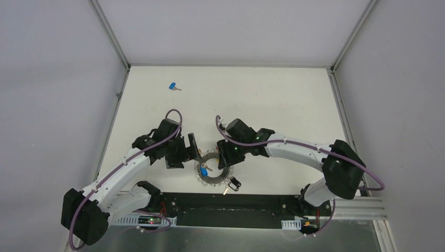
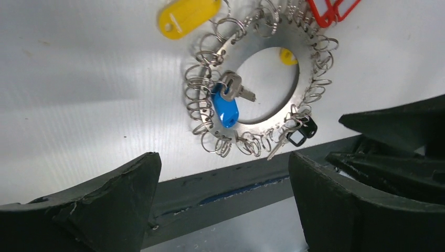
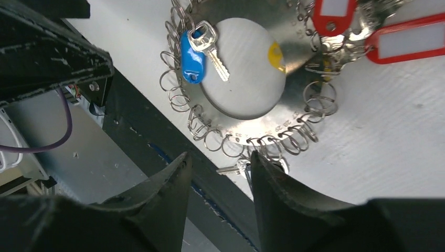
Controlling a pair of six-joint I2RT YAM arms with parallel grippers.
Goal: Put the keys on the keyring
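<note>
The metal keyring plate [image 2: 247, 42], fringed with split rings, lies on the table with a silver key and blue tag [image 3: 192, 63] on it. Red tags [image 3: 404, 42] with keys sit at one side, a yellow tag [image 2: 189, 16] too. A black-tagged key [image 1: 234, 184] lies at its front edge. A blue-tagged key [image 1: 173, 86] lies at the back left. My left gripper is open, just left of the plate. My right gripper hangs over the plate, part open, nothing visible between its fingers.
The rear centre and right of the table [image 1: 278, 94] are bare. Walls enclose the sides and back. A dark front rail [image 1: 231, 202] runs along the near edge, close to the plate.
</note>
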